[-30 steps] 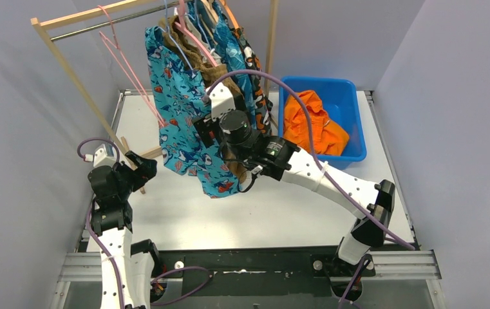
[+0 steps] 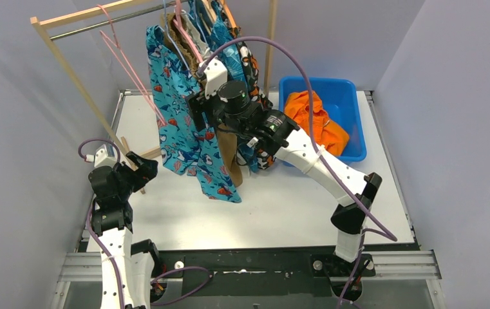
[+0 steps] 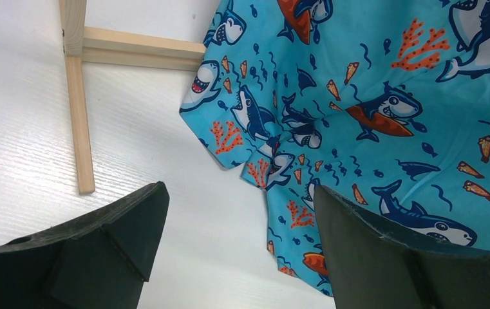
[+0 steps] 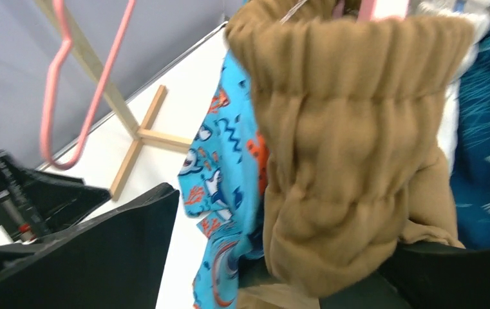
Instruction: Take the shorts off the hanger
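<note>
Turquoise shark-print shorts (image 2: 178, 125) hang from a light blue hanger (image 2: 172, 38) at the front of the rail. Their lower part fills the right of the left wrist view. Behind them hang brown shorts (image 4: 358, 129) with a gathered waistband, on a pink hanger (image 2: 185, 32). My right gripper (image 2: 197, 109) is at the turquoise shorts' right side. In the right wrist view its fingers (image 4: 132, 238) stand apart; the brown fabric overlaps the right one, and I cannot see whether it is gripped. Left of the shorts, my left gripper is open and empty.
A bare pink hanger (image 2: 129, 74) hangs at the rail's left. More clothes crowd the rail (image 2: 110, 20) behind the brown shorts. A blue bin (image 2: 357, 129) at the right holds orange clothing (image 2: 313, 119). The front of the white table (image 2: 261, 219) is clear.
My right gripper rose and moved left. The hanging clothes swayed slightly. My left arm has stayed still.
</note>
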